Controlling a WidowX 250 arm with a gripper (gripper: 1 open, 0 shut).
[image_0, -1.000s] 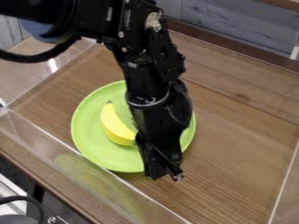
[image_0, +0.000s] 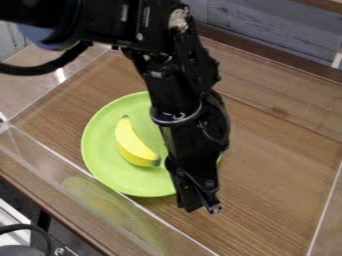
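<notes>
My black gripper (image_0: 201, 198) hangs low over the right front rim of a green plate (image_0: 110, 172), its fingertips pointing down near the wood surface. It looks shut, with nothing visible between its fingers. A yellow banana (image_0: 132, 143) lies on the plate, left of the gripper. The arm hides the back right part of the plate.
Bare wooden floor (image_0: 274, 170) is clear to the right and at the back left. A clear plastic edge runs along the front left, with cables beyond it. Pale walls bound the back and the right side.
The gripper has shifted slightly to the right. The banana and plate look unmoved.
</notes>
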